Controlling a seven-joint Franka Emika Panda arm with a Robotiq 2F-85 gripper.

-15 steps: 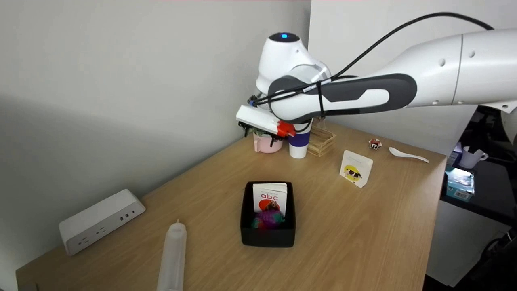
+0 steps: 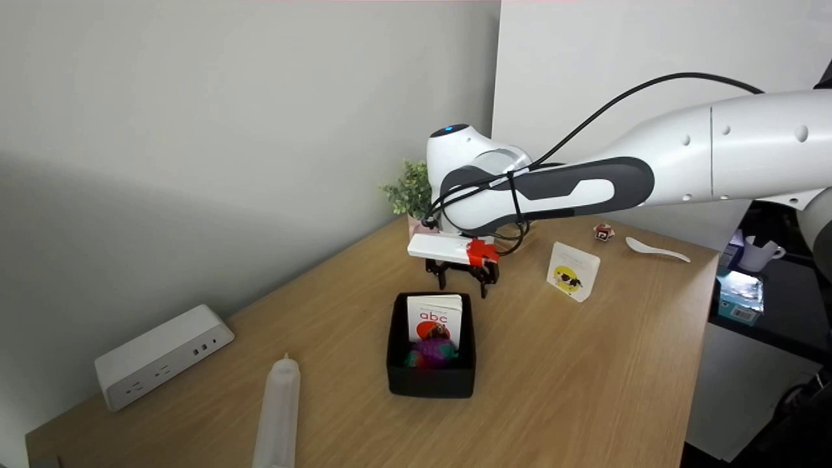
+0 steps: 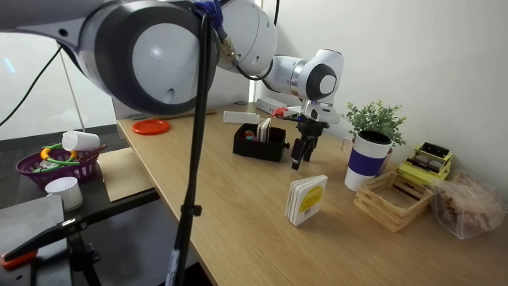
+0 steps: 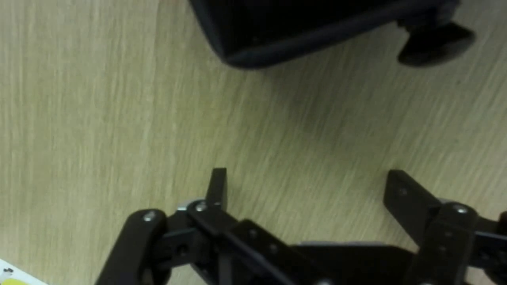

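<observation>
My gripper is open above bare wood, its fingers spread wide with nothing between them. Just ahead of it in the wrist view is the corner of a black box [image 4: 304, 45] with a dark knob [image 4: 437, 45] on its side. Seen from exterior view 1, the box [image 2: 430, 382] holds a white "abc" board book [image 2: 434, 312] and a purple and teal toy [image 2: 437, 351]; my gripper [image 2: 462, 285] is right behind it. Another board book [image 2: 573, 270], with a cow on yellow, stands upright on the table, apart from the box.
A cup with a blue band [image 3: 369, 162], a wooden crate [image 3: 393, 200] and a leafy plant [image 3: 376, 119] stand by the wall. A clear bottle [image 2: 278, 413] and power strip [image 2: 164, 355] lie left of the box. Table right of the box holds the cow book, a small toy and a white spoon.
The arm has come down and its gripper has shifted right and toward the box, leaving the plant pot. Box, books and toy have stayed in place.
</observation>
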